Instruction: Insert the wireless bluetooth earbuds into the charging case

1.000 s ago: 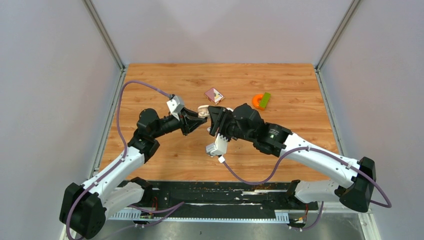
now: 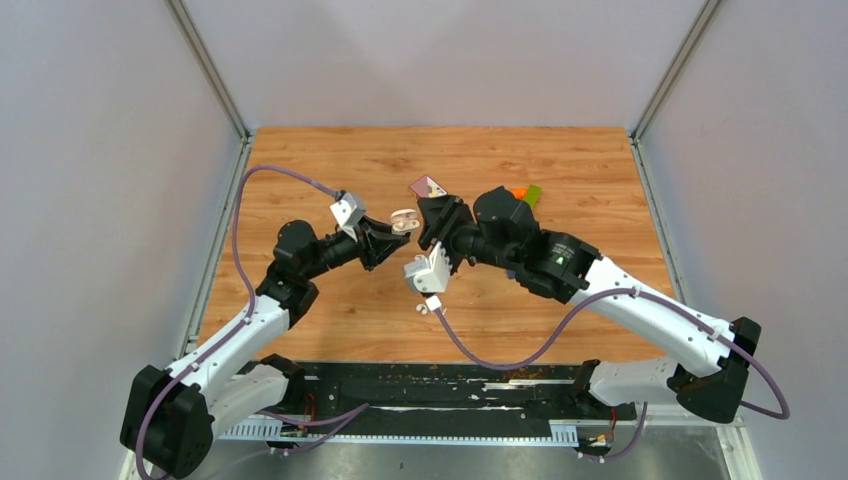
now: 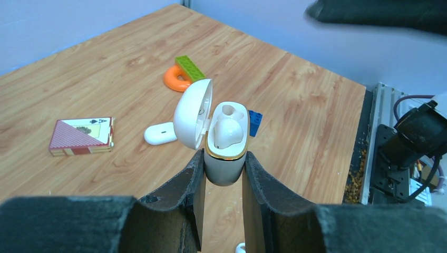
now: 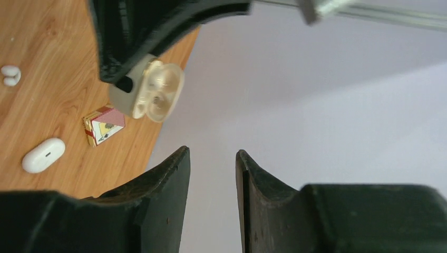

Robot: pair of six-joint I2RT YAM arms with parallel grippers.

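My left gripper is shut on the white charging case, holding it above the table with its lid hinged open. Inside the case, a rounded hollow shows at the top and a smooth white shape below it; I cannot tell whether that shape is an earbud. My right gripper stands part open, nothing between its fingers, apart from the case and to its right in the top view. A small white earbud piece lies on the table, and its counterpart is cut off at the left wrist view's bottom edge.
A card box, a white oval object, an orange ring, a green block and a blue block lie on the wooden table. The table's left and far areas are clear.
My right gripper has moved back from beside the case and upward in the top view, leaving a gap and uncovering more of the case. The left arm has shifted only slightly.
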